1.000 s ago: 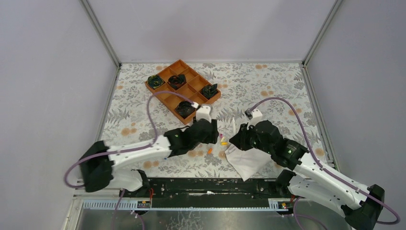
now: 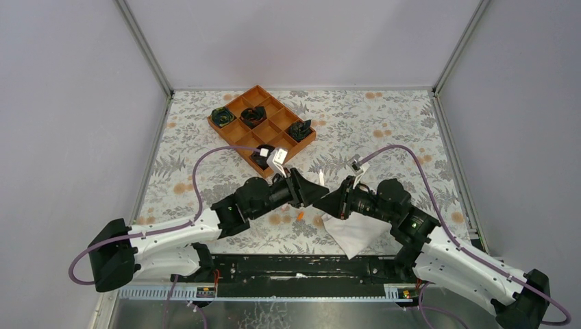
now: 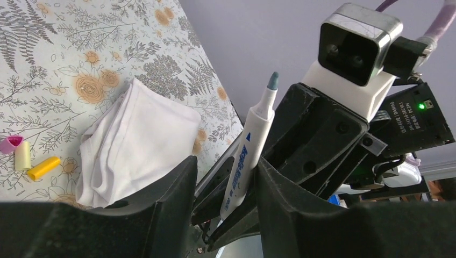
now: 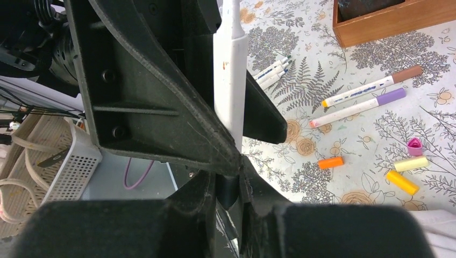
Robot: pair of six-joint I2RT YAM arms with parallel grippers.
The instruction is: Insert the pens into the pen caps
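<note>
A white uncapped pen [image 3: 244,150] with a blue-grey tip stands tip up where the two grippers meet. My left gripper has its fingers around the pen, with a visible gap on one side. Low on the pen, my right gripper appears shut on the dark lower end. Loose caps lie on the table: orange [image 4: 330,162], yellow [image 4: 402,183], pale yellow [image 4: 411,164] and pink [image 4: 414,146]. Nearby are a pen with a brown end [image 4: 373,86] and one with a purple end [image 4: 357,108]. From above, crossed fingers hide most of the held pen.
A brown wooden compartment box [image 2: 274,108] stands at the back left, with dark bundles inside. Several white pens [image 4: 271,71] lie together in front of it. A folded white cloth [image 2: 353,233] rests near the front. The table's right rear is clear.
My left gripper has come rightward until its fingers overlap the right gripper's. The right gripper and pen have shifted slightly left. Over the last second the arms have clearly moved.
</note>
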